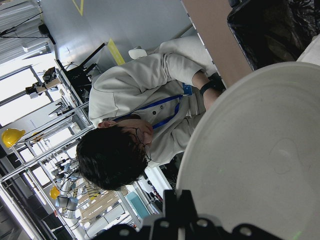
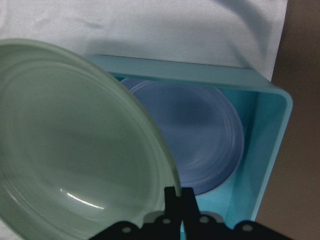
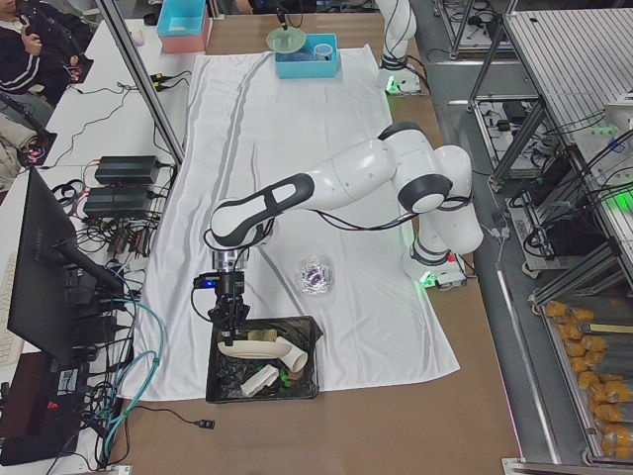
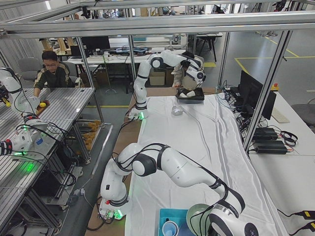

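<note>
My left gripper is shut on the rim of a cream plate (image 1: 250, 150), seen close in the left wrist view. In the camera left view it (image 3: 229, 334) is over the black-lined bin (image 3: 262, 389), with the plate edge-on below it. My right gripper is shut on the rim of a pale green plate (image 2: 75, 135), held over the turquoise bin (image 2: 270, 140). A blue plate (image 2: 190, 130) lies in that bin, beside a white cup (image 4: 170, 228).
A crumpled clear item (image 3: 315, 275) lies on the white cloth (image 3: 316, 148) near the black bin. The middle of the cloth is otherwise clear. A person (image 1: 140, 110) is close beyond the table. Monitors and cables (image 3: 59, 297) line one side.
</note>
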